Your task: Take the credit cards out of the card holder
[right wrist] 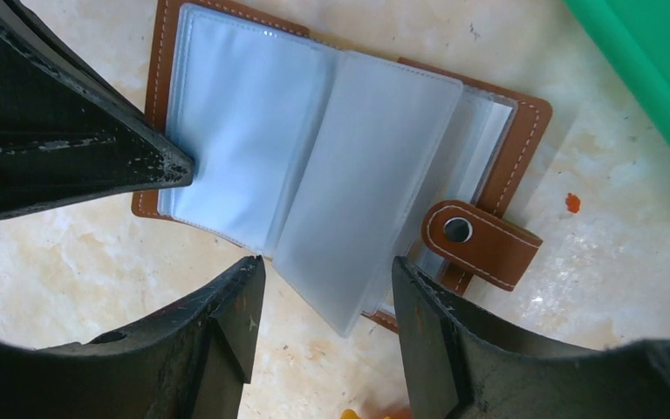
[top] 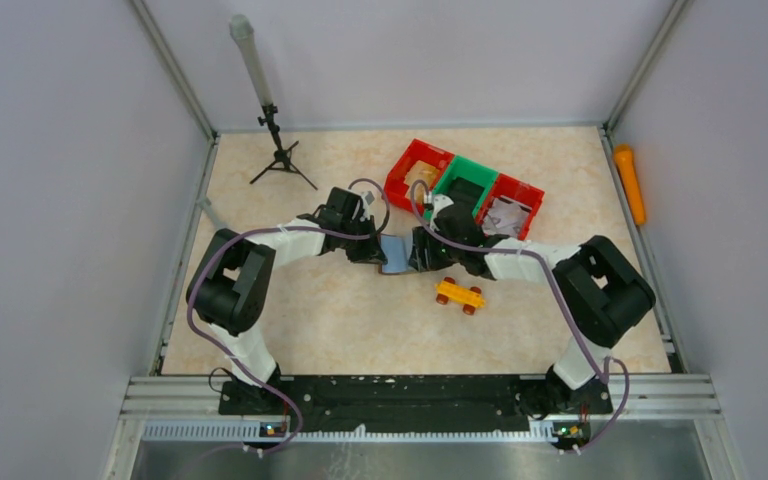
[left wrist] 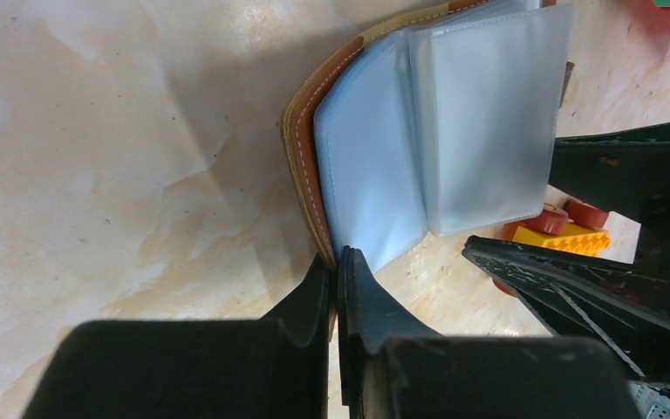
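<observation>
The brown leather card holder [top: 394,254] lies spread on the table, its bluish clear sleeves [left wrist: 371,157] showing. One sleeve page [right wrist: 371,166] stands partly raised. No card can be made out inside the sleeves. My left gripper is shut on the holder's thin brown edge, which runs between its fingertips. Over the near side of the holder, my right gripper is open, one finger to each side of the raised page without closing on it. A snap strap [right wrist: 484,244] sticks out at the holder's right side.
Behind the holder stand a red bin [top: 397,190], a green bin [top: 479,171] and another red bin [top: 522,190], close to the right arm. A yellow toy car [top: 459,294] sits in front. The front left table is clear.
</observation>
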